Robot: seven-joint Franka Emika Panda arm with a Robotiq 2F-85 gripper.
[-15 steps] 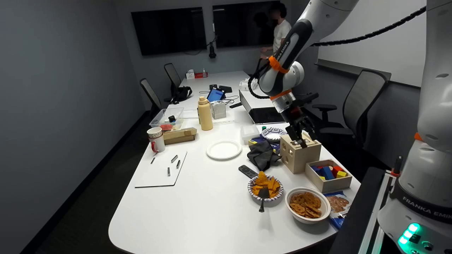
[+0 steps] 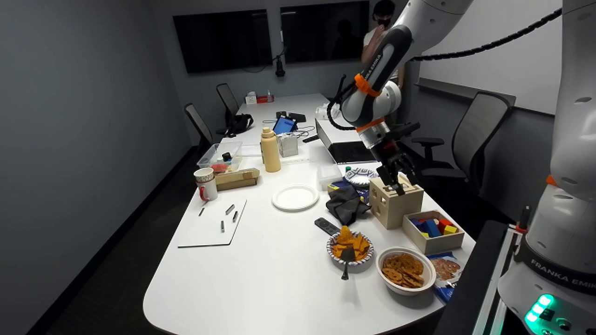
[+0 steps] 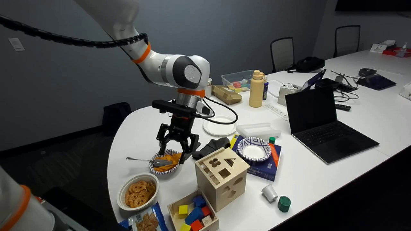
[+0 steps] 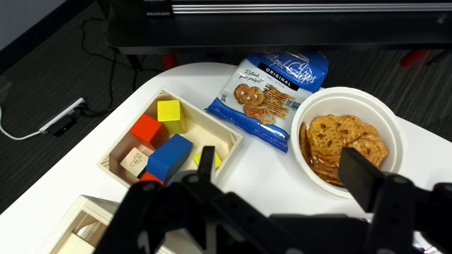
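My gripper stands open above the table, its fingers wide apart with nothing between them. In the wrist view its fingertips frame bare table between the block tray and the pretzel bowl. The wooden shape-sorter box stands on the table with cut-outs on its top and sides. Beside it is an open wooden tray of blocks: a blue block, a red block, a yellow block and others. A white bowl of pretzel crisps and a patterned bowl of orange chips with a utensil are nearby.
A blue snack bag lies by the pretzel bowl at the table edge. Around the sorter are a dark cloth, a remote, a book, a small cup and a green block. The front-left table is clear.
My arm and the things on the table look unmoved. At the back of the room, the person has shifted to the right and now has a hand raised near the face.
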